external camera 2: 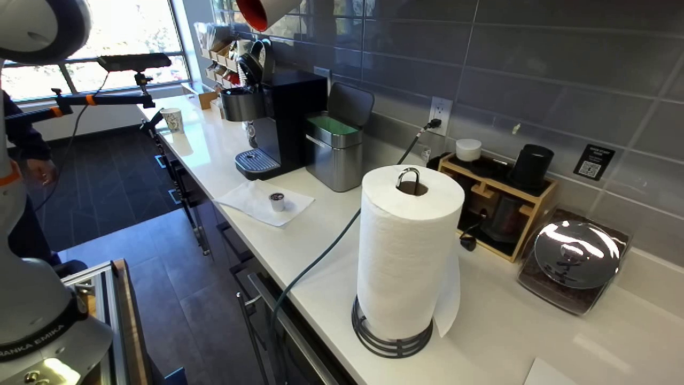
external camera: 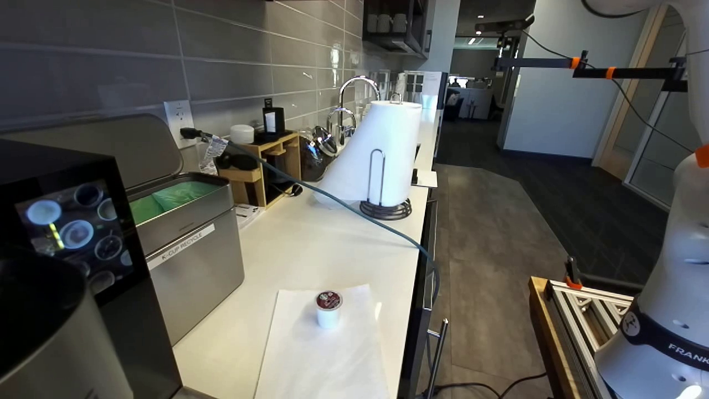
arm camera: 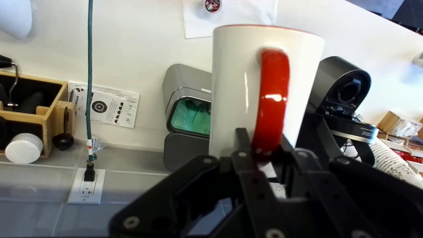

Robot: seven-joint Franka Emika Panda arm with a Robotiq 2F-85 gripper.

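My gripper is shut on the red handle of a white mug [arm camera: 238,87], high above the counter in the wrist view. The mug's red inside shows at the top edge of exterior view 2, where the mug [external camera 2: 282,7] is tilted; the gripper itself is out of that frame. On a white paper towel sheet [external camera: 292,359] stands a coffee pod [external camera: 329,311] with a dark red lid, upright and apart from the gripper. A black coffee machine [external camera 2: 298,109] stands near the wall, beside a steel K-cup recycle bin [external camera 2: 333,154] whose lid is raised.
A paper towel roll [external camera 2: 410,256] stands on a wire holder. A green cable [external camera 2: 327,253] runs from the wall outlet across the counter. The wooden organizer [external camera 2: 526,218] is near the wall. The green cable crosses the counter [external camera: 325,259] between the pod and the roll.
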